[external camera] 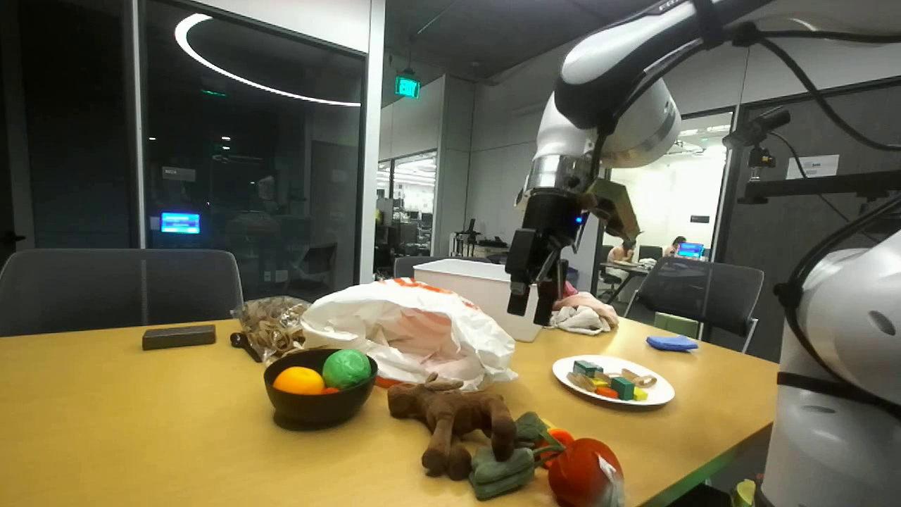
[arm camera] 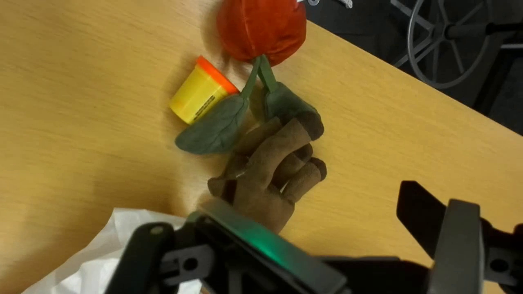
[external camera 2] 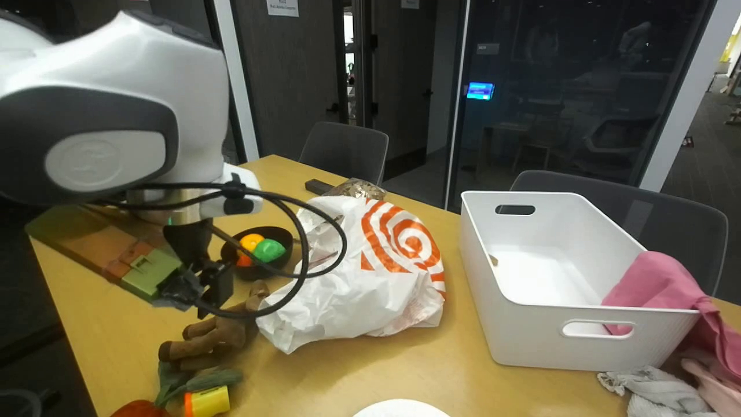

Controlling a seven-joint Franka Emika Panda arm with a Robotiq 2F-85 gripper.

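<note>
My gripper (external camera: 532, 309) hangs open above the table, its fingertips pointing down and nothing between them. In the wrist view the two fingers (arm camera: 456, 245) stand wide apart, and one partly covers a brown plush animal (arm camera: 267, 166). That animal (external camera: 452, 414) lies on its side at the front of the table, below the gripper's height. Touching its legs are the green leaves (arm camera: 215, 125) of a red plush vegetable (arm camera: 262, 29). A yellow tub with an orange lid (arm camera: 202, 90) lies against one leaf.
A crumpled white plastic bag (external camera 2: 371, 278) lies beside the plush animal, near a black bowl (external camera: 321, 414) of toy fruit. Farther off stand a white bin (external camera 2: 590, 337) with pink cloth over its edge and a white plate (external camera: 562, 369) of small blocks. Table front left is clear.
</note>
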